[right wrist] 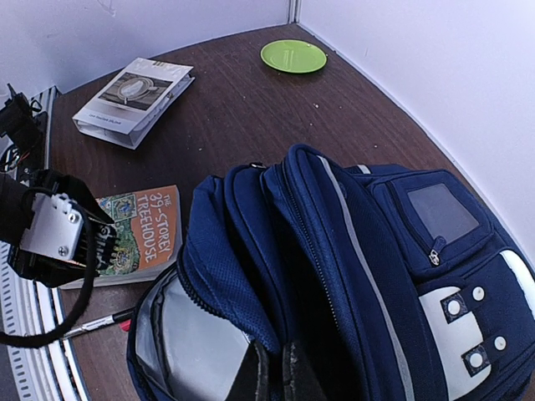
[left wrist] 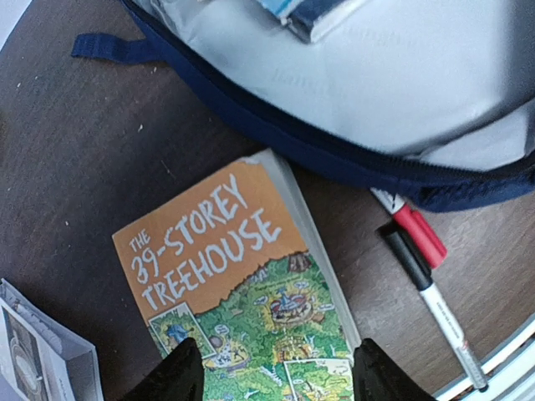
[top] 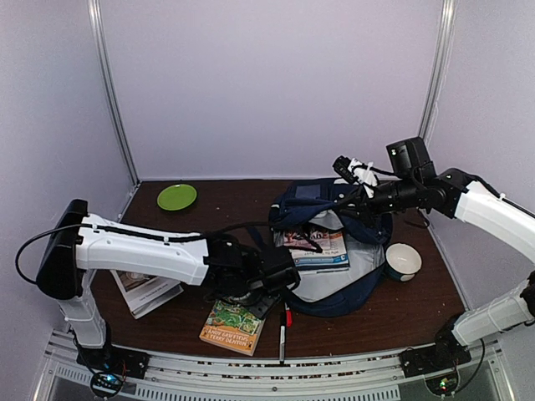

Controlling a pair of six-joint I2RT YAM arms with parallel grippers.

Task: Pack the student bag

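The navy backpack (top: 334, 302) lies unzipped on the table, with books (top: 322, 253) inside on its grey lining. My right gripper is shut on the bag's flap (right wrist: 230, 276) and holds it up. An orange and green book, The 39-Storey Treehouse (left wrist: 242, 284), lies flat in front of the bag. Over it my left gripper stands open, one finger (left wrist: 175, 372) towards each side of the book; whether they touch it cannot be told. Partly under the bag's edge is a red marker (left wrist: 422, 234), with a black-capped marker (left wrist: 439, 309) beside it.
A thick white book (right wrist: 134, 98) lies at the left of the table, partly behind my left arm in the top view. A green plate (top: 176, 197) is at the back left. Right of the bag stands a white bowl (top: 403, 261).
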